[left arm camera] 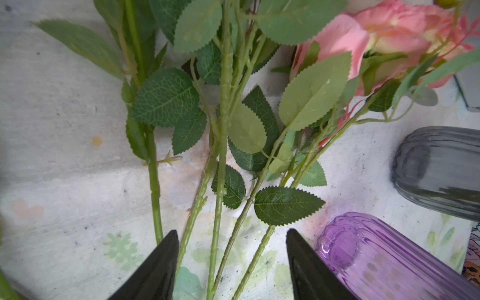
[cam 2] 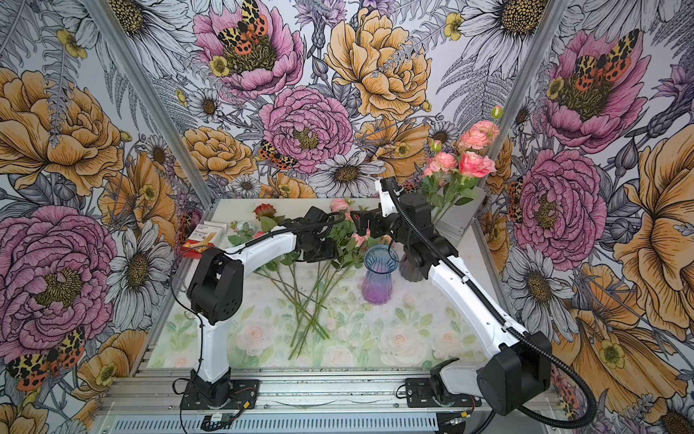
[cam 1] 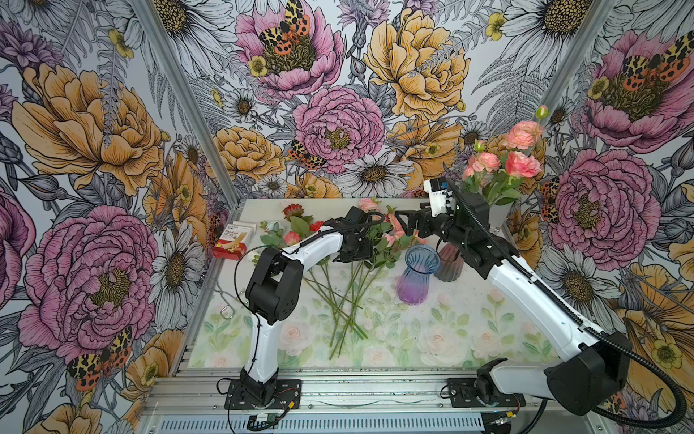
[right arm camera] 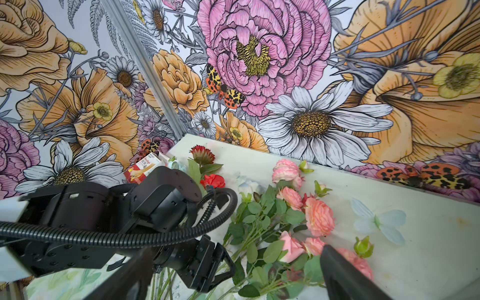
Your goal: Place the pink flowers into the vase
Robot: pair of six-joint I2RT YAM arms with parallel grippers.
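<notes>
Pink flowers (right arm camera: 320,217) lie on the table, their green stems (left arm camera: 218,200) running toward the front. Just over these stems, my left gripper is open; in the left wrist view the stems pass below and between its fingertips, none gripped. The blue-purple vase (cam 1: 417,276) stands upright and empty right of the stems. Beside it, a dark ribbed vase (cam 1: 449,264) stands upright, with other pink flowers (cam 1: 522,165) rising above it; my right arm partly hides it. Up near the lying blooms, my right gripper is open with nothing held.
Red flowers (right arm camera: 202,155) lie to the left of the pink ones. A red and white box (cam 1: 232,240) sits at the table's left edge. My two grippers are close together above the bunch. The front of the table is clear except for the stems' ends.
</notes>
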